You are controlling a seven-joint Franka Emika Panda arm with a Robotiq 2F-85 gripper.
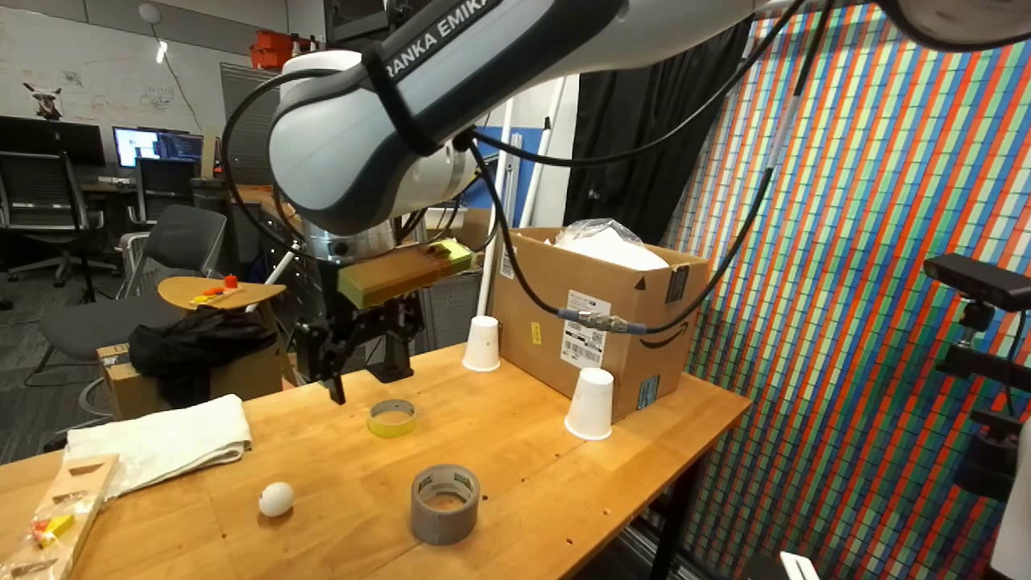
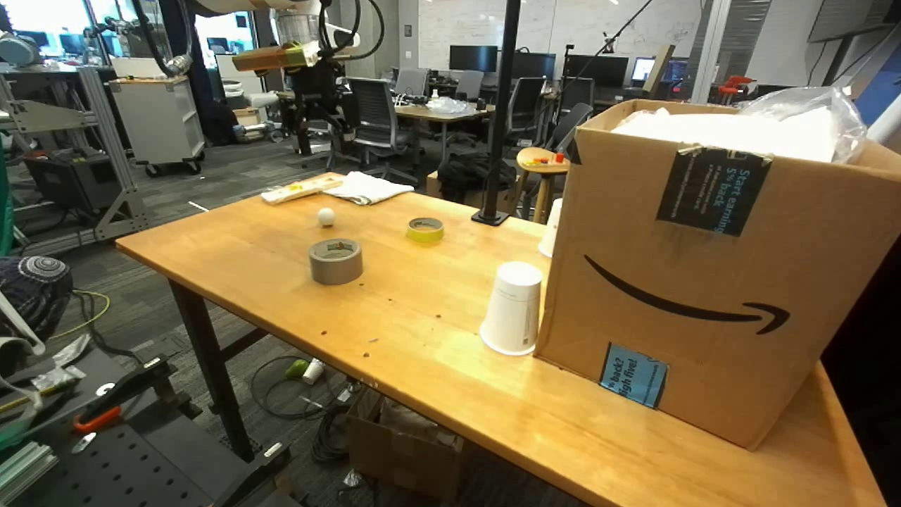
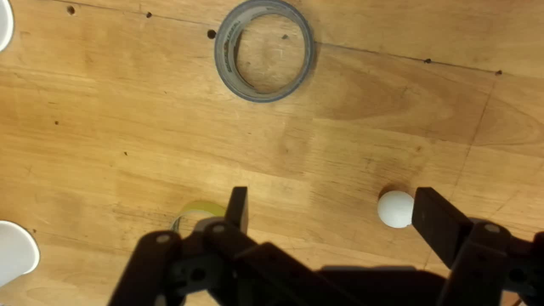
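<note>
Spread wide, my gripper stands open above the table with nothing between its fingers. In the wrist view a white ball (image 3: 395,209) appears beside the right fingertip, on the tabletop below. Yellow tape (image 3: 204,206) shows partly behind the left finger. A grey tape roll (image 3: 265,94) lies flat towards the top of that view. From the first exterior view, the gripper (image 1: 363,372) hangs high over the middle of the table, between the ball and the tape rolls (image 1: 391,427). The ball (image 1: 276,499) rests nearer the front, left of the grey roll (image 1: 445,522).
Two upside-down white cups, one near (image 1: 591,406) and one farther (image 1: 481,345), stand by a large cardboard box (image 1: 541,319). A folded white cloth (image 1: 169,445) and a wooden tray (image 1: 82,512) occupy the left end. A black pole (image 2: 500,127) rises from the far edge.
</note>
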